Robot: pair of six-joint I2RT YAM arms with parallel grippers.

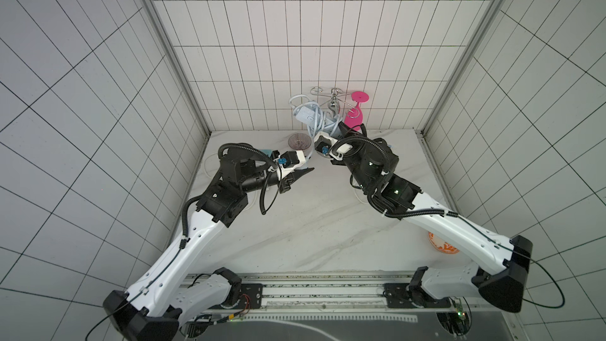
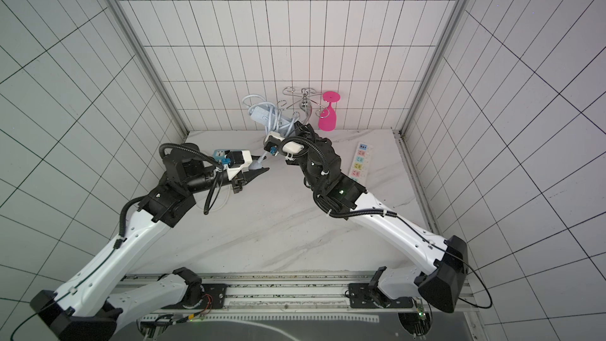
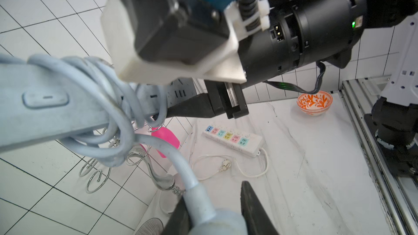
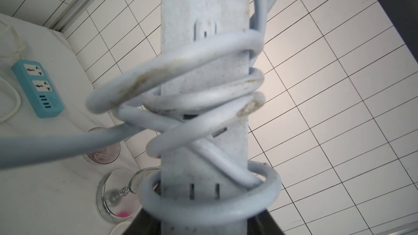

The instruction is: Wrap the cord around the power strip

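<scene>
The pale blue-white power strip (image 4: 204,0) is held up in the air, tilted, with several loops of its cord (image 4: 209,100) wound around its body. My right gripper is part open around the strip, one finger along each side below the lowest loop. A free length of cord runs down from the strip to its plug (image 3: 219,225) in the left wrist view. My left gripper is shut on that plug end, below the strip. In the top left view my left gripper stands to the left of the right one and nearer the front.
A teal power strip (image 4: 38,89) and a white one with coloured sockets (image 3: 233,140) lie on the table. Behind stand a wire-armed holder (image 1: 333,102), a pink goblet (image 1: 354,116) and a ribbed glass (image 4: 103,148). An orange-patterned bowl (image 3: 314,103) is at the right. The table's front middle is clear.
</scene>
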